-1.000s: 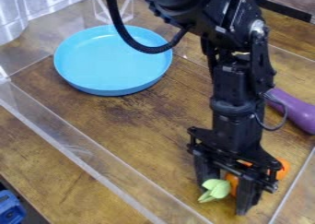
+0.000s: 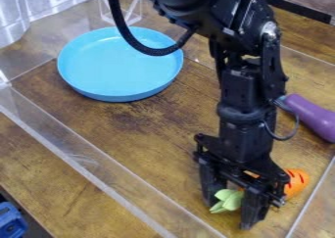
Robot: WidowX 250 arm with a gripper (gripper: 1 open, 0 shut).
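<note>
My black gripper (image 2: pixel 244 189) is lowered at the lower right of the camera view, its fingers around a toy carrot. The carrot's orange body (image 2: pixel 295 181) shows on the right of the fingers and its green top (image 2: pixel 225 201) between and below them. Whether the fingers are closed on it I cannot tell.
A blue plate (image 2: pixel 118 61) lies at the upper left. A purple eggplant (image 2: pixel 309 115) lies to the right of the arm. A blue object (image 2: pixel 8 222) sits at the lower left edge. The middle left of the wooden surface is clear.
My gripper has shifted slightly to the left around the carrot.
</note>
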